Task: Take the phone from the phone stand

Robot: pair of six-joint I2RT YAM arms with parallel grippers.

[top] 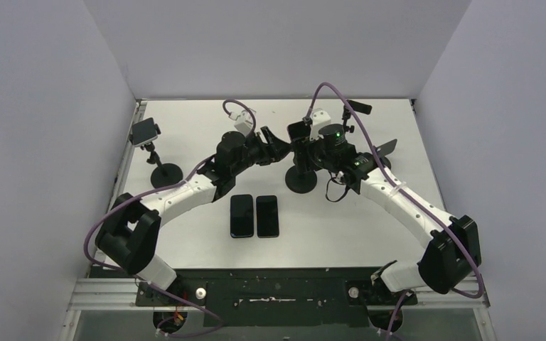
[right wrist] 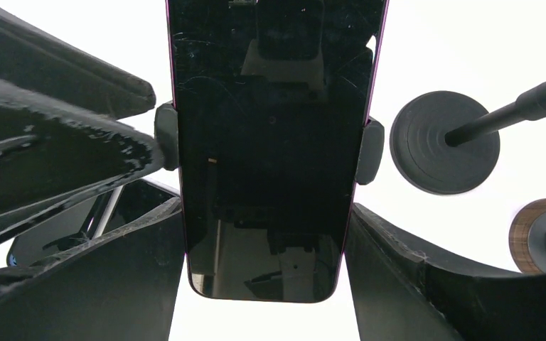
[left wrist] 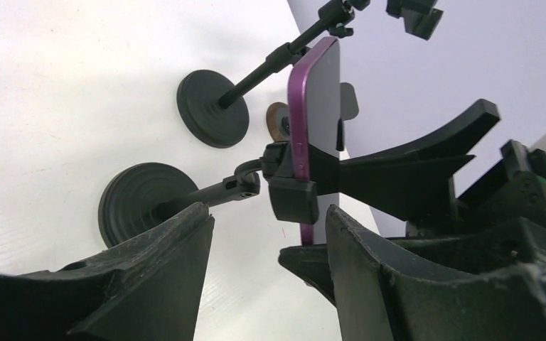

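A dark-screened phone with purple edges (right wrist: 274,142) sits upright in the clamp (left wrist: 293,200) of the middle phone stand, whose round black base (top: 301,180) rests on the table. My right gripper is shut on the phone, one finger against each long edge below the clamp. From the left, my left gripper reaches towards the clamp with its fingers apart. In the right wrist view, the left gripper's fingers (right wrist: 92,138) come right beside one clamp pad (right wrist: 166,135); whether they touch it I cannot tell.
Two dark phones (top: 242,216) lie flat on the front middle of the table (top: 334,238). Another stand (top: 166,175) holds a device at the left. Behind my right arm are a black stand (top: 349,117) and a smaller holder (top: 386,148). The front right tabletop is clear.
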